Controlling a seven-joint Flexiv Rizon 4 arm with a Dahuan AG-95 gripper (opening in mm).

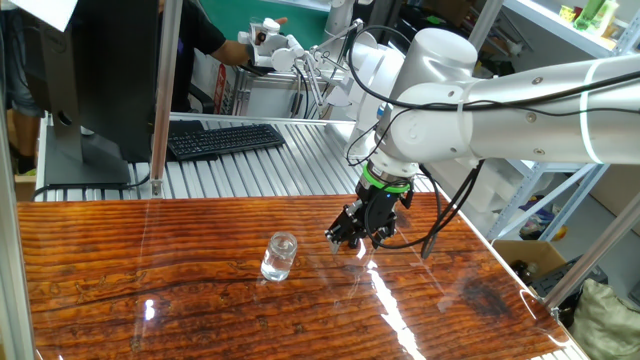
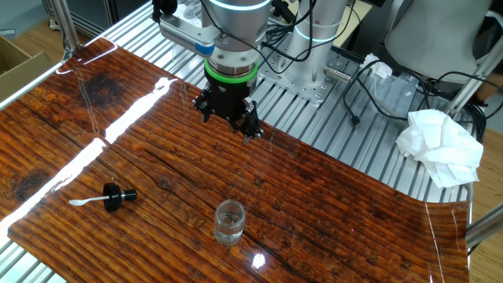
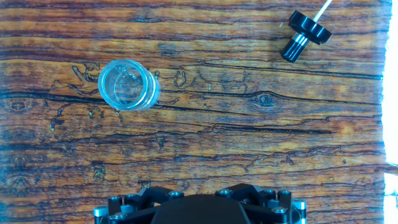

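Upright on the wooden table (image 2: 338,212) stands a clear glass jar (image 2: 229,222), its mouth uncovered; in the wrist view the jar (image 3: 129,85) is at the upper left. A black knob-like piece (image 2: 114,197) with a thin white spoon-shaped stem (image 2: 83,201) lies to one side of the jar. The same black piece (image 3: 305,31) is at the wrist view's upper right, its stem cut off by the frame's edge. My gripper (image 2: 226,129) hangs over the table by its robot-side edge, apart from both objects. Its fingers are spread, with nothing between them.
Crumpled white tissue (image 2: 440,148) rests on the metal slats at the right. Beyond the table, a keyboard (image 1: 225,141) and a monitor (image 1: 110,80) stand at the back left. Silver metal frame posts rise around the table, whose middle has free room.
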